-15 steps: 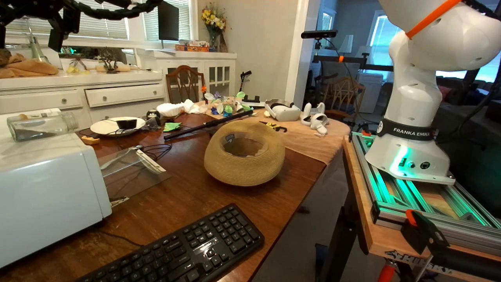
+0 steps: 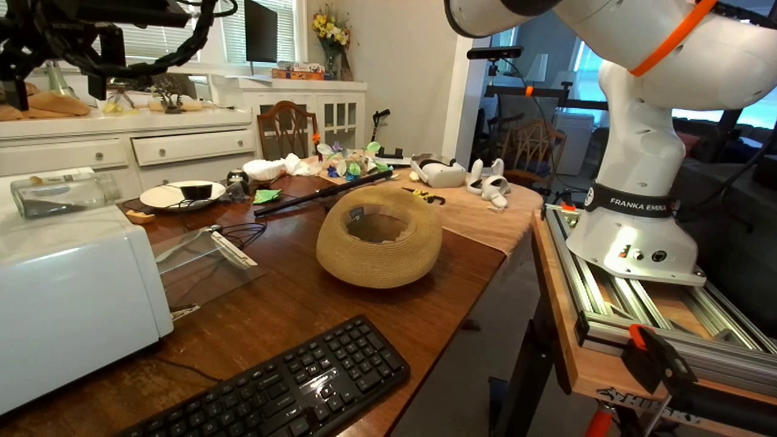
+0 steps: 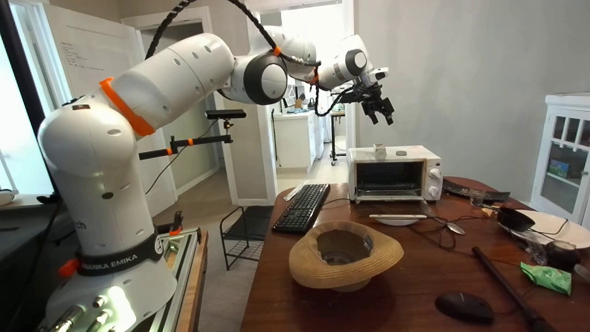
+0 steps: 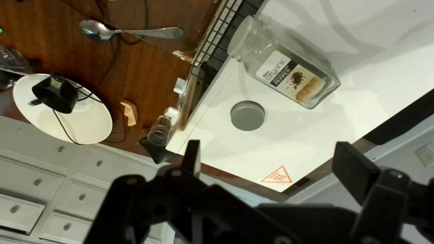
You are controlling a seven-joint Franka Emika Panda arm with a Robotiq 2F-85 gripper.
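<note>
High over the white toaster oven (image 3: 395,150), my gripper (image 3: 382,118) stands open with nothing between its fingers. The wrist view has the gripper spread wide, one black finger pad (image 4: 352,170) at the right. On the oven's top lies a clear glass pepper jar (image 4: 287,67) on its side, holding a little brown content. A round grey lid (image 4: 248,116) rests flat beside it, apart from the jar. Both sit well below the fingers. Exterior view 1 shows the jar (image 2: 62,195) near the oven's door-side edge.
An upturned straw hat (image 2: 379,247) occupies the table's middle, with a black keyboard (image 2: 291,386) nearby. A spoon (image 4: 130,32), a small clear cup (image 4: 159,130) and a white plate (image 4: 97,122) bearing a black cup lie around the oven. The oven's glass door is down.
In exterior view 1, my gripper has come lower and slightly to the right, and the upper arm has shifted left. The base light turned from green to white. The table objects are unmoved.
</note>
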